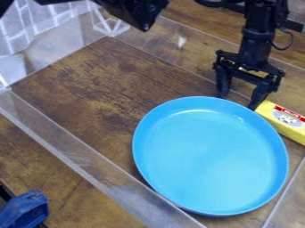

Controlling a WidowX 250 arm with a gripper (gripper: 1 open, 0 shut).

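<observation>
A large blue round tray [209, 156] fills the lower right of the wooden surface. A yellow box [284, 123] with a red-and-white label lies at the tray's upper right, cut off by the frame edge. A black gripper with a cord is at the upper right, its fingers pointing down near the box. Dark parts of what may be the arm reach in along the top left edge; I cannot make out the gripper's fingers there.
A bare wooden area [84, 98] spans the left and middle, bordered by clear plastic strips. A blue object [21, 212] lies in the bottom left corner.
</observation>
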